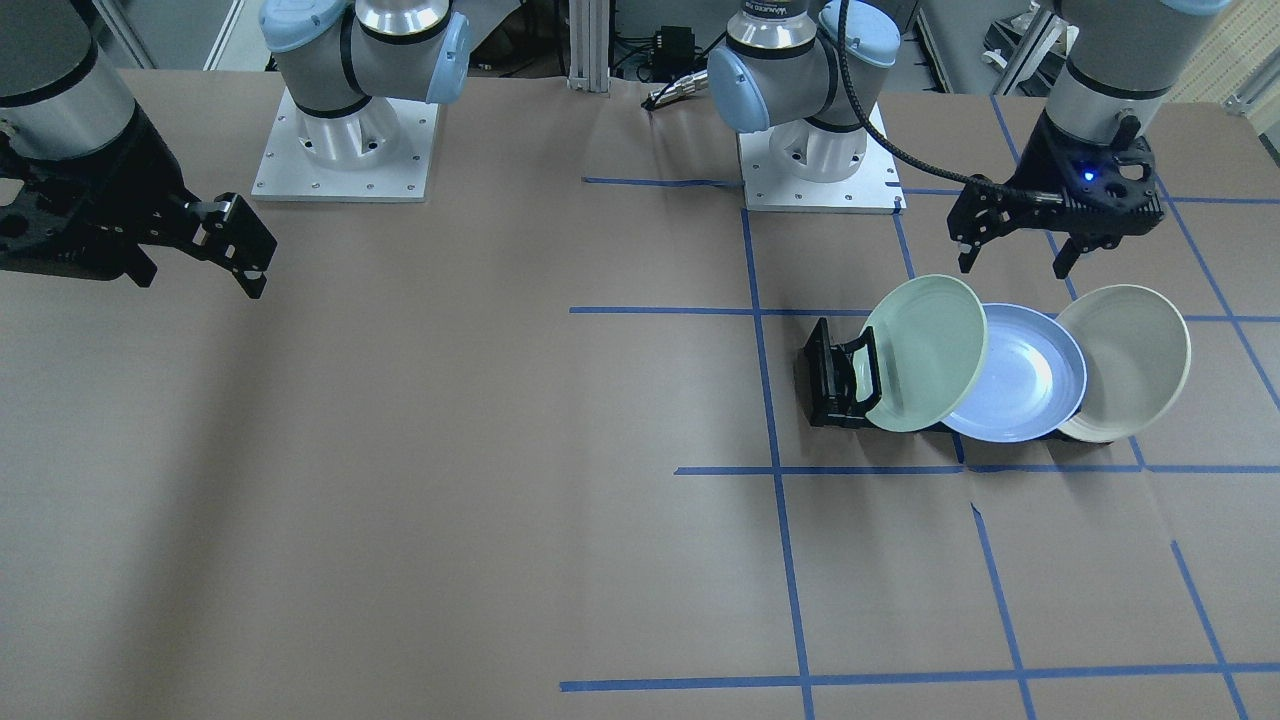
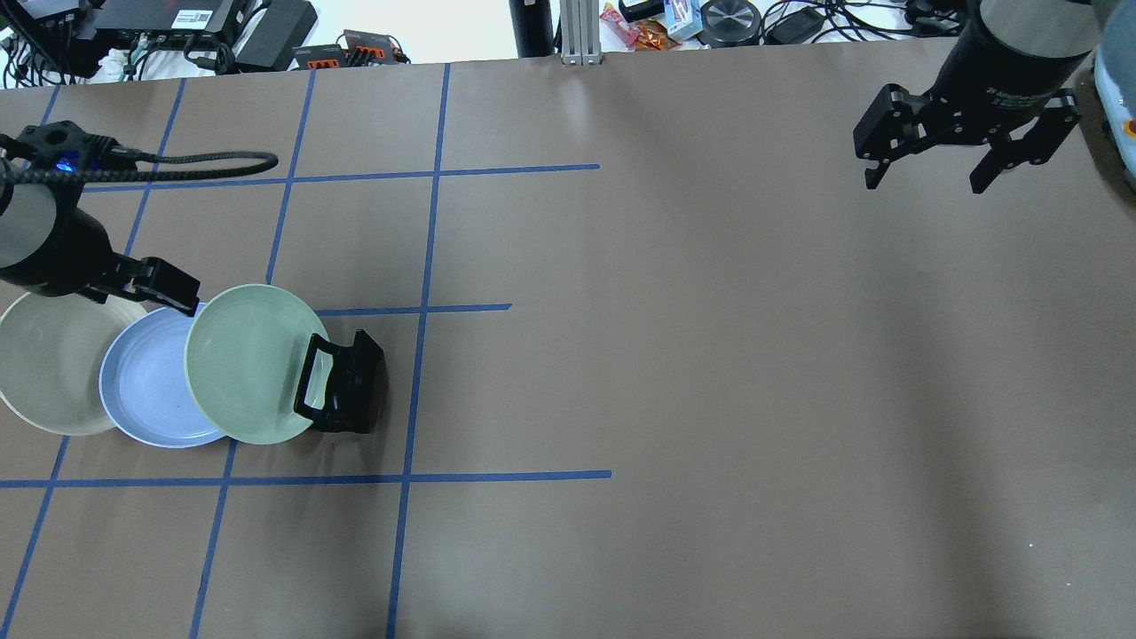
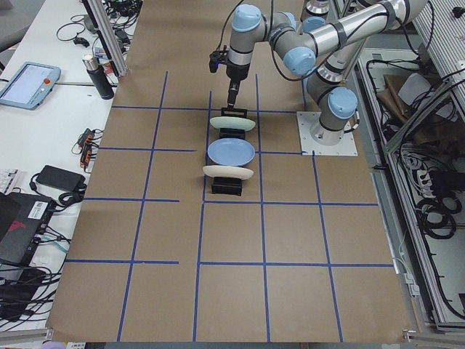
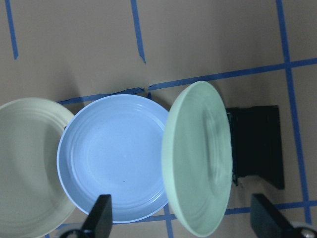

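Note:
A black rack (image 1: 828, 378) holds three plates: a mint green plate (image 1: 921, 354) leaning at its left end in the front view, a light blue plate (image 1: 1015, 384) in the middle, and a cream plate (image 1: 1124, 360) at the right. My gripper (image 1: 1011, 264) hangs open above and behind the plates, with nothing between its fingers. In the left wrist view the green plate (image 4: 198, 158) appears nearly edge-on between my two fingertips, below them.
A second arm's black gripper (image 1: 198, 246) is at the left in the front view. The tan floor with blue tape lines is clear in the middle and foreground.

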